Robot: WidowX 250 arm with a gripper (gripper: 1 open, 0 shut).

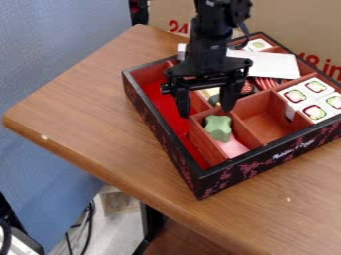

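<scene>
My black gripper (205,100) hangs over the upper left part of a dark patterned box (202,181), its two fingers spread open, with no object clearly held between them. Below it, a green piece (217,127) and a pink piece (232,148) lie in a red compartment. White pieces with ring marks (314,99) fill the right compartment. A white sheet (273,64) lies across the back of the box. Part of the contents behind the gripper is hidden.
The wooden table (100,85) is clear to the left and front of the box. A cardboard panel (296,22) stands behind. Cables lie on the floor at lower left.
</scene>
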